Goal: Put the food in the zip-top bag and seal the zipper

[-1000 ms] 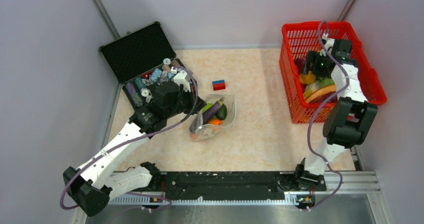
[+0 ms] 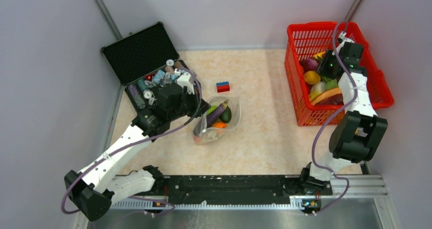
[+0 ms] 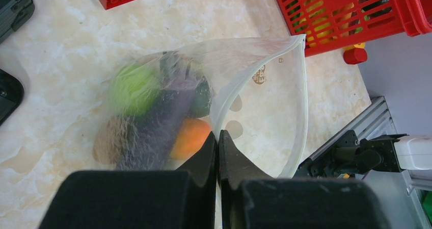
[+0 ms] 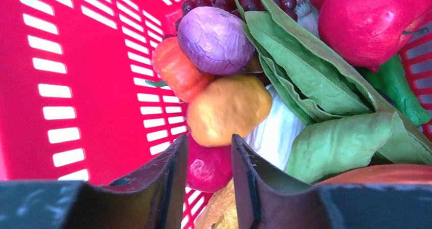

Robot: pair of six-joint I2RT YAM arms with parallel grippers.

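Note:
The clear zip bag (image 2: 232,127) stands open on the table, holding an eggplant (image 2: 216,114), an avocado, something green and something orange. My left gripper is shut on the bag's rim. My right gripper is inside the red basket (image 2: 296,86), fingers apart with nothing held, over a yellow-orange potato-like food (image 4: 226,106) and a red food (image 4: 206,165). A purple onion (image 4: 214,37), red pepper (image 4: 176,66), grapes, leaves (image 4: 316,76) and a red apple (image 4: 367,25) lie around them.
An open black case (image 2: 137,53) with small items is at the back left. A red-and-blue brick (image 2: 222,88) lies behind the bag. The table between bag and basket is clear.
My right arm has shifted within the basket, now slightly right and uncovering more of the yellow food in the top view. The left arm and bag are unchanged.

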